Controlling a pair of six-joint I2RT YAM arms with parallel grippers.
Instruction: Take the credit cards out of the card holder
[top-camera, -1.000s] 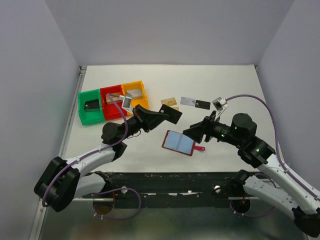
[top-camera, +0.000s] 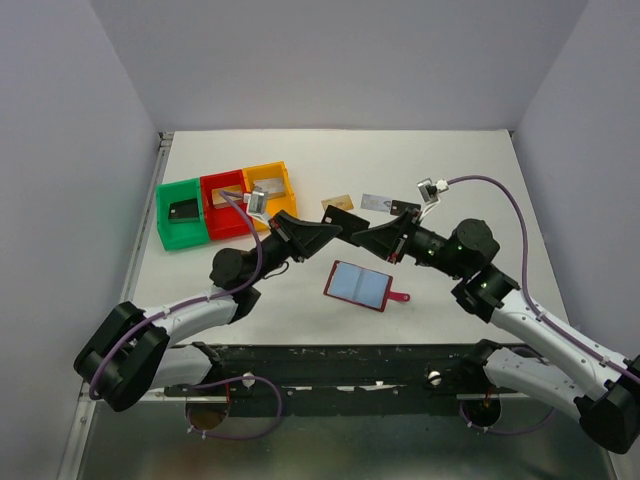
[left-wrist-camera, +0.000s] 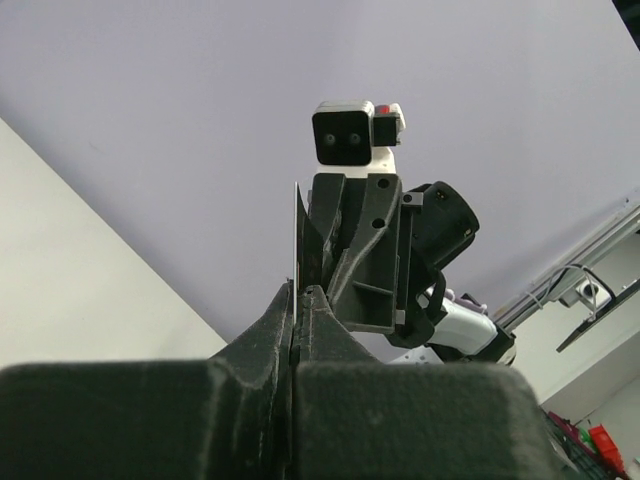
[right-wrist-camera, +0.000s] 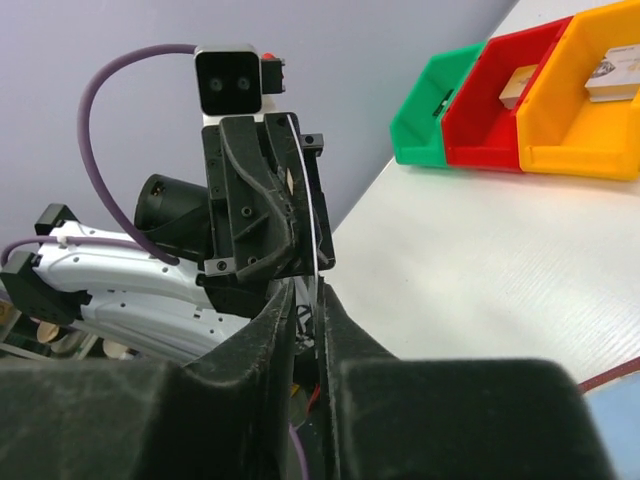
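Note:
A black card (top-camera: 342, 218) is held up in the middle of the table, edge-on in both wrist views. My left gripper (top-camera: 324, 229) is shut on it from the left. My right gripper (top-camera: 368, 234) is at its right end, its fingers close round the edge; whether they grip is unclear. The open card holder (top-camera: 355, 283), with pale blue sleeves and a red border, lies below them. Behind lie a gold card (top-camera: 338, 201), a silver card (top-camera: 376, 202) and a dark card (top-camera: 405, 206), partly hidden by the right arm.
Green (top-camera: 182, 230), red (top-camera: 224, 228) and orange (top-camera: 269, 174) bins stand at the back left, holding items. The back of the white table (top-camera: 350, 160) is otherwise clear.
My right gripper has moved left and up to the held black card, its fingers now at the card's edge. The left gripper has shifted slightly right.

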